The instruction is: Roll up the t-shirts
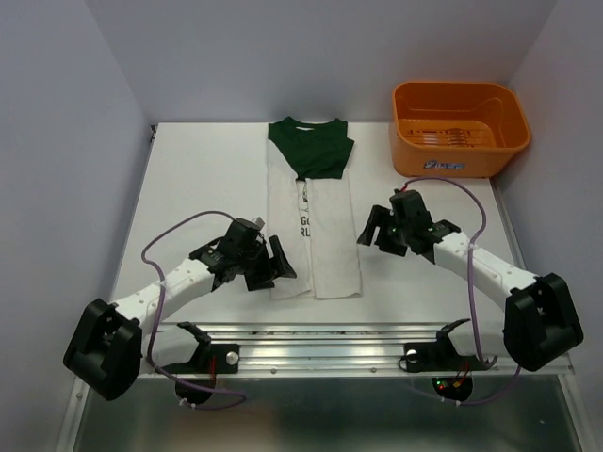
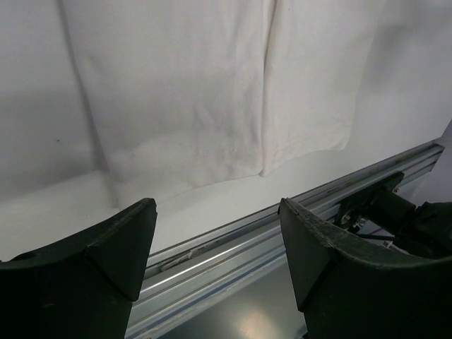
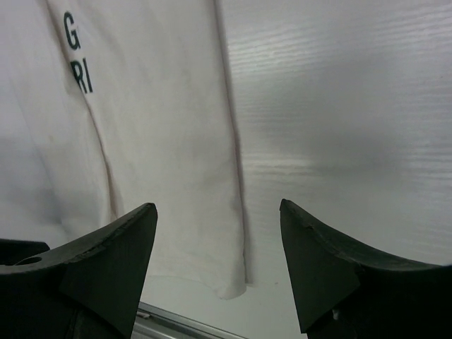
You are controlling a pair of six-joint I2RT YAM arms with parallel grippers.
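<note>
A t-shirt point(image 1: 330, 235) lies lengthwise on the table, green at the collar end, white below, with black lettering down its middle; its hem is at the front. My left gripper point(image 1: 269, 269) is over the hem's left corner, open, with white cloth under its fingers in the left wrist view point(image 2: 216, 233). My right gripper point(image 1: 377, 235) hangs open just right of the shirt's right side; in the right wrist view point(image 3: 217, 240) that edge runs between and below its fingers.
An orange bin point(image 1: 457, 132) stands at the back right. The white table point(image 1: 198, 160) is bare on either side of the shirt. A metal rail runs along the front edge, with walls around.
</note>
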